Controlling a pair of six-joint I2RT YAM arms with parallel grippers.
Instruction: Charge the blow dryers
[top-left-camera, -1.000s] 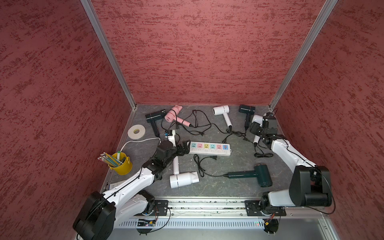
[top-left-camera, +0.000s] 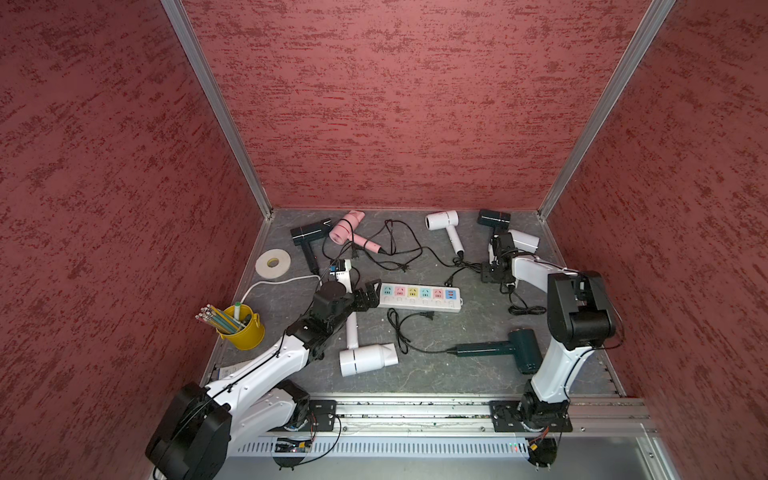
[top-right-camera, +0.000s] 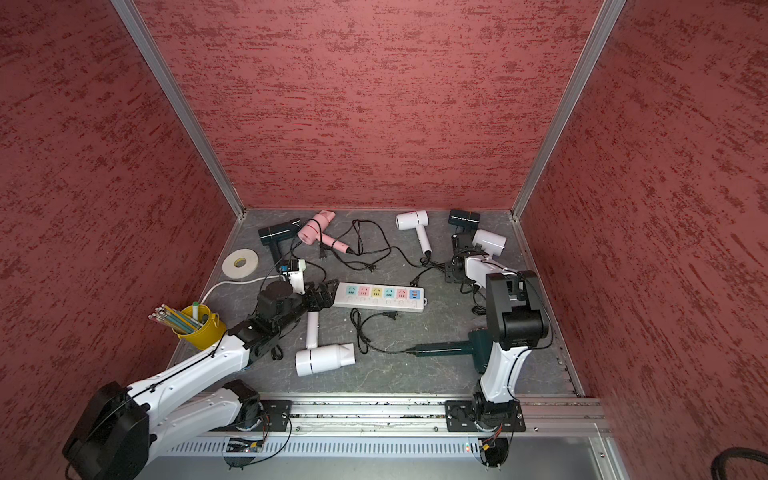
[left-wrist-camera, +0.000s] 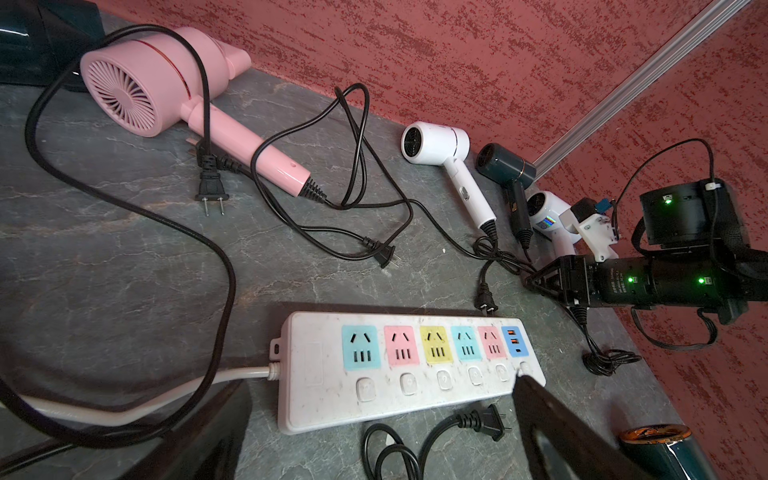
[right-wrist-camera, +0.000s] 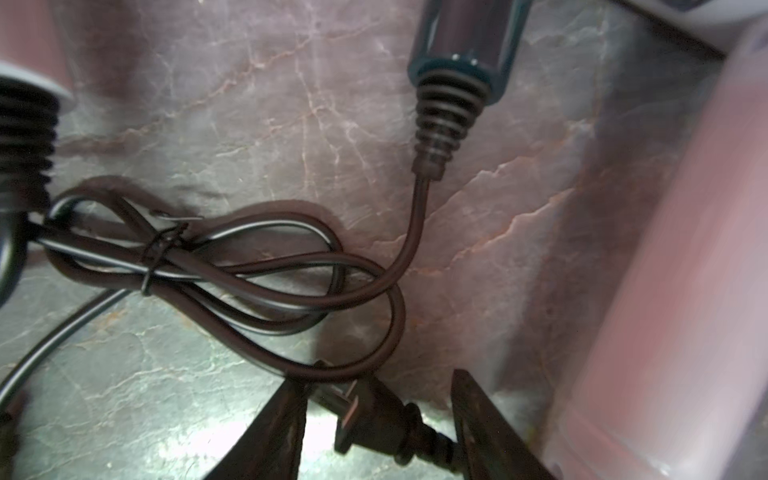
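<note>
A white power strip (top-left-camera: 420, 297) lies mid-table, its coloured sockets empty. My left gripper (top-left-camera: 373, 293) is open at the strip's left end; its blurred fingers (left-wrist-camera: 200, 432) frame the strip in the left wrist view. My right gripper stands part open at the far right, with a black plug (right-wrist-camera: 372, 420) lying between its spread fingers. A looped black cord (right-wrist-camera: 264, 272) lies just ahead. Around it are a dark dryer's handle (right-wrist-camera: 468, 40) and a pale dryer handle (right-wrist-camera: 672, 288). A white dryer (top-left-camera: 442, 221) and a pink dryer (top-left-camera: 346, 229) rest at the back.
A dark green dryer (top-left-camera: 524, 350) lies at front right with its plug (left-wrist-camera: 488, 421) near the strip. A white dryer (top-left-camera: 368, 359) lies at front left. Tape (top-left-camera: 273, 264) and a yellow bucket (top-left-camera: 246, 331) stand left. Loose cords cross the back.
My right arm has swung left and slightly down from beside the white dryer at the far right to the cords below the dark dryer. The left arm has stayed still.
</note>
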